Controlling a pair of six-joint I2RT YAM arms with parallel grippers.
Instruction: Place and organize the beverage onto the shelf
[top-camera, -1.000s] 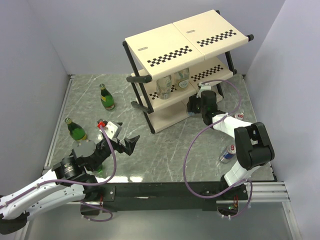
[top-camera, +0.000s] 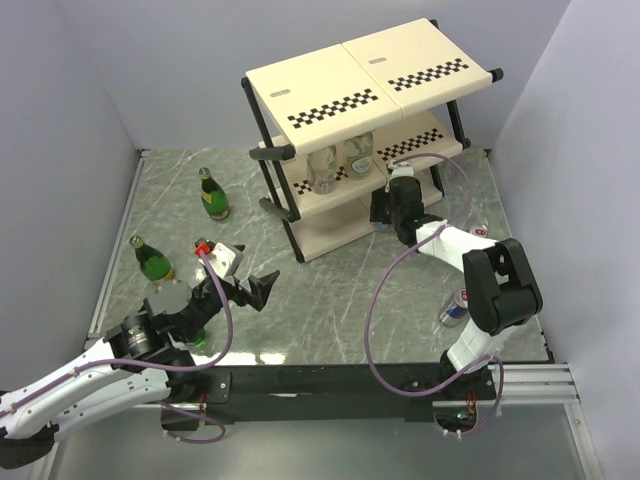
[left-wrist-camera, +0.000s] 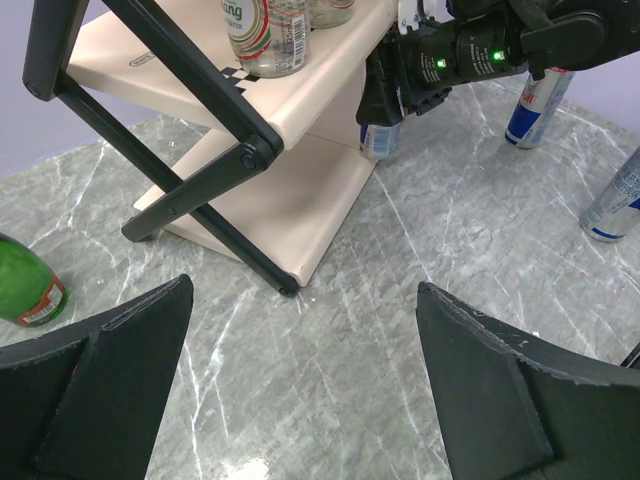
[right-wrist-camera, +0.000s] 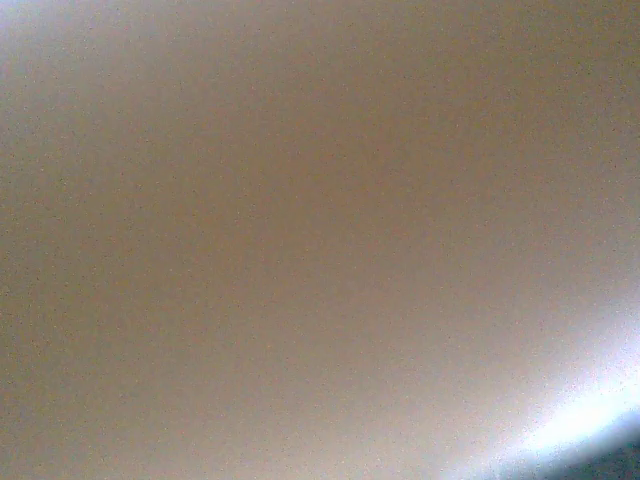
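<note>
The cream shelf rack (top-camera: 322, 95) stands tilted at the back, with two clear labelled containers (top-camera: 360, 155) on its middle tier. At the front edge of the low tier, my right gripper (top-camera: 381, 208) is shut on a blue-and-silver can (left-wrist-camera: 380, 141), whose lower end shows below the fingers in the left wrist view. Whether the can rests on the tier or only beside it, I cannot tell. The right wrist view is a brown blur. My left gripper stands open and empty over the table, left of the rack.
Green bottles (top-camera: 213, 197) (top-camera: 151, 260) stand on the left. Two more cans, one upright (left-wrist-camera: 539, 108) and one nearer the front (top-camera: 454, 308), are on the right. The marble table (top-camera: 320, 310) is bare in the middle. The rack's black legs (left-wrist-camera: 245, 245) reach the table.
My right gripper has shifted slightly left, and the rack with its containers has moved slightly left too. The left arm has stayed still.
</note>
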